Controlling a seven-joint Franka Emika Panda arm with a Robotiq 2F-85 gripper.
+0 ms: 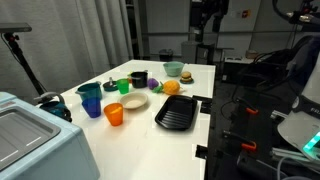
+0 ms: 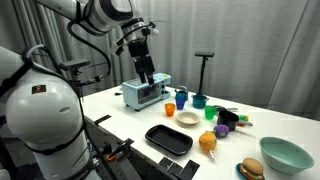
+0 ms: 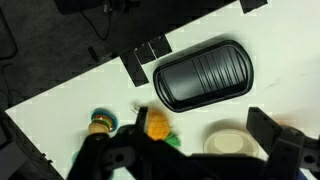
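High above the table's front edge hangs my gripper (image 1: 208,45), open and holding nothing. From overhead in the wrist view, its two dark fingers (image 3: 92,155) reach in from the lower corners, wide apart. A black rectangular tray (image 3: 205,75) lies empty on the white table below. Near it are an orange pumpkin-like object (image 3: 157,126) with a green stem and a pale round plate (image 3: 230,142). A toy burger (image 1: 186,77) sits farther off beside a green bowl (image 1: 173,69).
An orange cup (image 2: 172,109), a blue cup (image 2: 181,99), a green cup (image 1: 123,86), a teal pot (image 2: 199,101) and a dark pan (image 2: 228,118) stand around the plate. A toaster oven (image 1: 40,140) occupies one end. Bare table (image 2: 235,165) surrounds the tray.
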